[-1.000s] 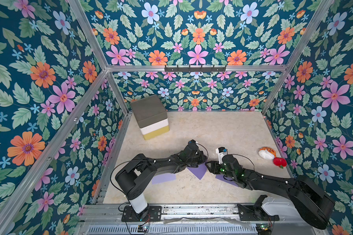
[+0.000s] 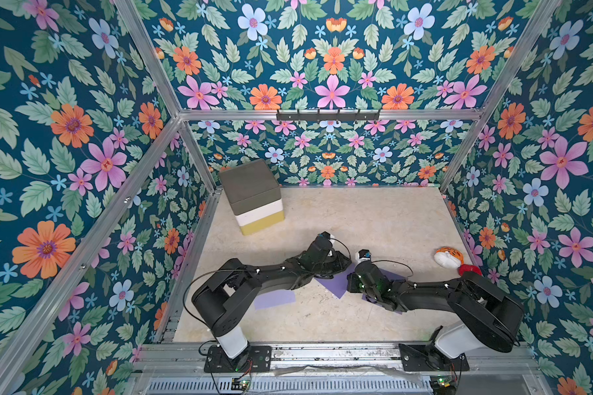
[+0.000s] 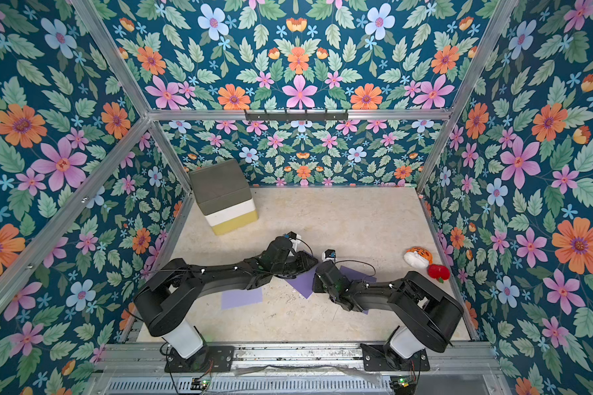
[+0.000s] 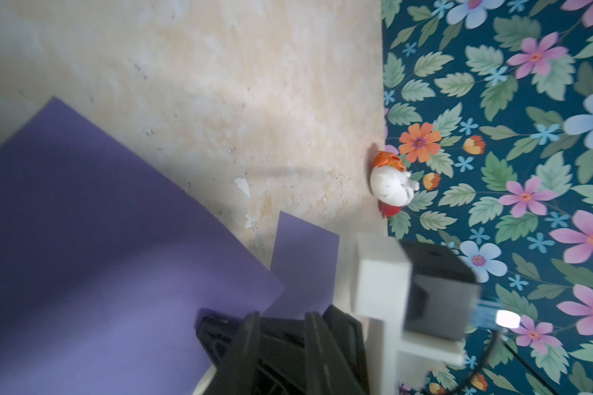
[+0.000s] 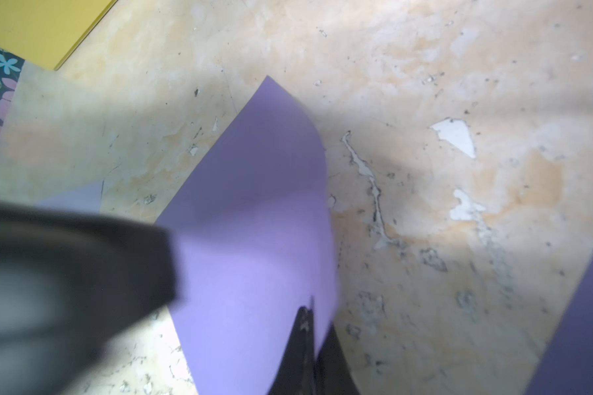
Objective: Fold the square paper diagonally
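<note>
The purple square paper (image 2: 336, 284) lies at the front middle of the table, mostly under both grippers; in the right wrist view its sheet (image 5: 243, 197) has a bent, raised edge. My right gripper is shut at that edge; whether paper is between its fingers is unclear. My left gripper (image 2: 342, 263) is over the paper, beside the right one, its opening hard to make out. In the left wrist view a broad purple sheet (image 4: 98, 237) fills the lower left, with the right gripper's dark body at its corner.
A lighter purple sheet (image 2: 274, 299) lies front left, another purple sheet (image 3: 355, 276) under the right arm. A stacked grey, white and yellow box (image 2: 250, 197) stands back left; an orange-white object (image 2: 448, 257) and red object (image 2: 469, 271) lie right. The back middle is clear.
My right gripper has moved left toward the left one, its arm swinging round over the paper. The left gripper has shifted slightly right.
</note>
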